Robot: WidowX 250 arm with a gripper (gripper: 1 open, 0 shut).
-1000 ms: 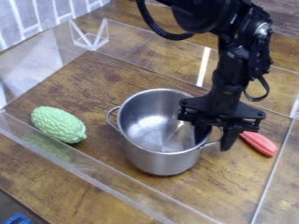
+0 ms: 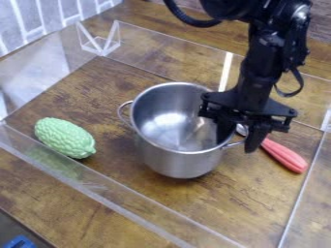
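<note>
A stainless steel pot [image 2: 173, 136] with side handles stands in the middle of the wooden surface. My black gripper [image 2: 226, 131] is down at the pot's right rim, by its right handle, and appears shut on it; the fingertips are partly hidden. The arm rises from there toward the top of the view.
A green bumpy vegetable toy [image 2: 62, 138] lies at the left, and a red object [image 2: 284, 155] lies just right of the pot. Clear plastic walls [image 2: 104, 194] edge the wooden surface [image 2: 110, 77], which is bare at upper left and lower right.
The pot and gripper have shifted slightly and the pot's near side sits a little higher in view; the toys have stayed put.
</note>
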